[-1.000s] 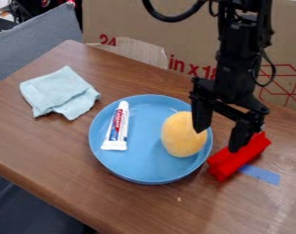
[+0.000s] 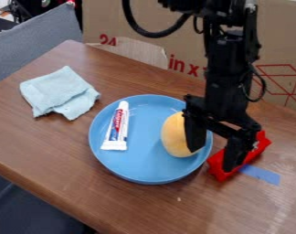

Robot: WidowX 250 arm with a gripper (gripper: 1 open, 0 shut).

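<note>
A light blue plate (image 2: 126, 160) holds a white toothpaste tube (image 2: 116, 126) on its left and a yellow rounded object (image 2: 175, 137) on its right. My black gripper (image 2: 216, 142) is open, low over the plate's right side, partly in front of the yellow object and above a red object (image 2: 223, 167) that lies just right of the plate. Whether the fingers touch either object is unclear.
A folded pale blue cloth (image 2: 57, 91) lies on the left of the wooden table (image 2: 53, 160). A blue strip (image 2: 261, 175) lies by the red object. A cardboard box (image 2: 136, 23) stands behind.
My gripper has moved down and slightly left, now covering more of the yellow object and the red object. The other objects look unmoved.
</note>
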